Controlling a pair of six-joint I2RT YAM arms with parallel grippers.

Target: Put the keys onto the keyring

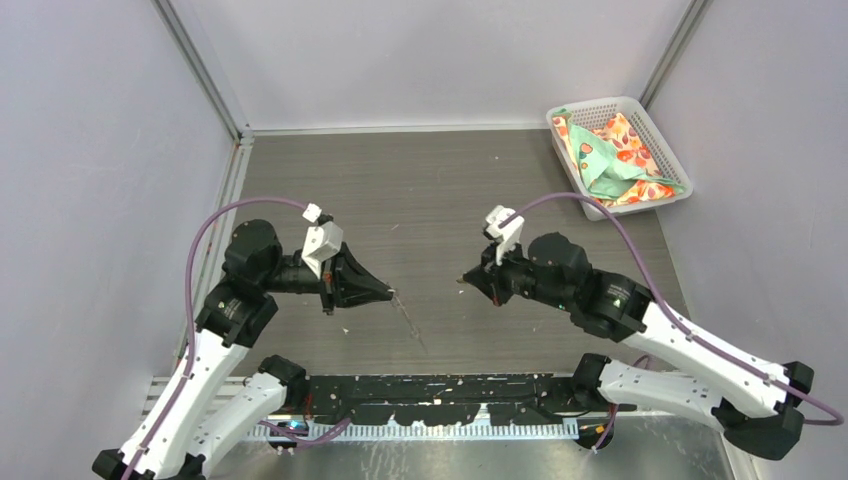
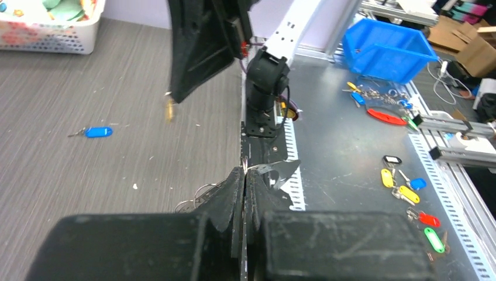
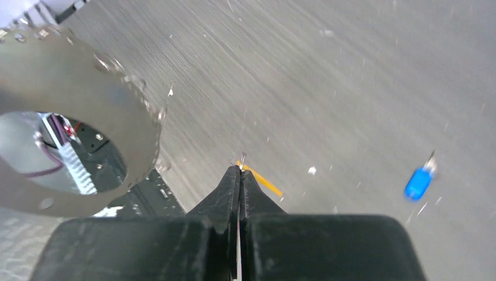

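Observation:
A flat grey metal keyring plate with a large oval hole is held by my left gripper, which is shut on its edge. In the top view the plate appears almost edge-on. Small wire rings show by the left fingertips. My right gripper is shut and faces the left one across a gap. From its tip hangs a small yellow piece, seen as a thin strip in the right wrist view; its key part cannot be made out. A key with a blue tag lies on the floor, hidden in the top view.
At the back right stands a white basket with patterned cloth. Several tagged keys lie on the metal surface at the front, with a blue bin beyond. The brown floor behind the arms is clear.

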